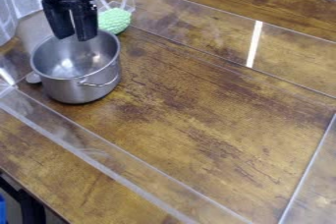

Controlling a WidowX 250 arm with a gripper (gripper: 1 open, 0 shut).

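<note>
A steel pot [79, 76] with a wire handle stands at the left of the wooden table. My black gripper [70, 27] hangs over the back of the pot's opening, its fingertips at or just above the rim. Whether anything is between the fingers is unclear. A pale green textured object [116, 20] lies just behind the pot to the right.
The wooden table [203, 110] is clear across the middle and right. Transparent strips cross it at the front left, back and right edge. A small light object [33, 78] sits by the pot's left side.
</note>
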